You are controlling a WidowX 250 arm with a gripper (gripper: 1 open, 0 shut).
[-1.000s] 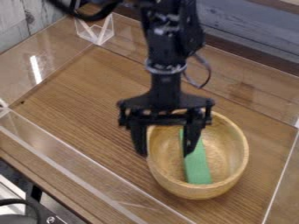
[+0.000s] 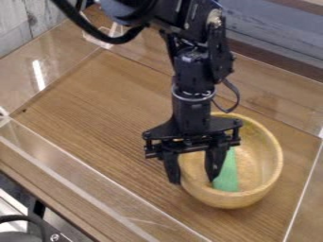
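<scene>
A yellow bowl [image 2: 256,188] stands at the lower right of the camera view, with a green elongated object [image 2: 228,181] lying inside it. My black gripper [image 2: 198,166] hangs over the bowl's left part and partly hides both. Its two fingers point down, apart from each other, at or near the bowl's rim. Whether anything is between them is hard to see.
The wooden table [image 2: 82,113] is clear to the left. A grey wall edge [image 2: 271,33] runs along the back, and a dark cable [image 2: 25,219] shows at the lower left corner.
My gripper has come down and moved a little right, and now sits lower in the view over the bowl. The bowl has shifted a little to the right.
</scene>
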